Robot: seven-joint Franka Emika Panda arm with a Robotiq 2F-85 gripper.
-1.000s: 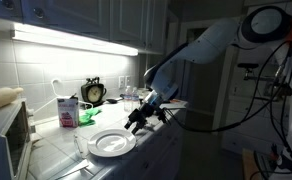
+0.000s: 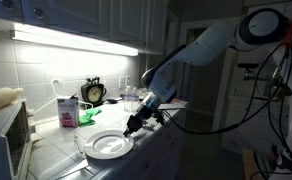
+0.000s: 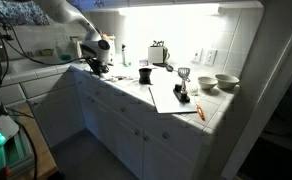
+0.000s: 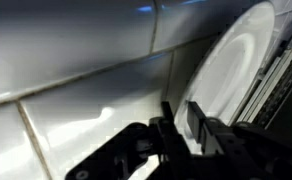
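A round white plate (image 2: 110, 145) is at the counter's front edge in the first exterior view, its face turned toward that camera. My gripper (image 2: 130, 131) is at the plate's right-hand rim. From the wrist, the same plate (image 4: 231, 75) appears as a tilted oval, its near rim running down to the dark fingertips. My gripper is shut on that rim, though the exact contact is dark and blurred. In the second exterior view the arm's end (image 3: 98, 69) is small at the far left of the counter, and the plate cannot be made out there.
A toaster oven (image 2: 16, 135) stands left of the plate. Behind are a box (image 2: 68, 112), a green cloth (image 2: 88, 116) and a black round-faced appliance (image 2: 93, 92). A dark pot (image 3: 144, 75) and a cutting board (image 3: 170, 98) occupy the counter farther along.
My gripper and the plate have shifted slightly left and down in the first exterior view. The things on the counter behind look the same.
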